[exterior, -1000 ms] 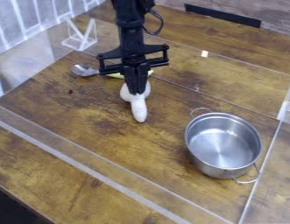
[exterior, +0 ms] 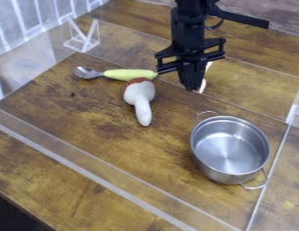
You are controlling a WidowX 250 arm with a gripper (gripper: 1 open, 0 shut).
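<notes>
My black gripper point(exterior: 191, 74) hangs over the back of the tray area, right of a yellow-green corn-like item point(exterior: 125, 75). Something small and white is partly behind its fingertips, and I cannot make out whether it is held. A white plush item with a red-brown band point(exterior: 142, 101) lies left of and below the gripper. A spoon-like metal utensil point(exterior: 88, 73) lies at the left end of the green item. A steel pot point(exterior: 228, 149) with two wire handles sits at the right.
Clear plastic walls point(exterior: 67, 158) border the wooden work surface. The front left and middle of the surface point(exterior: 103, 153) are bare.
My gripper has moved from over the white plush item to the right and back, uncovering that item and the green one.
</notes>
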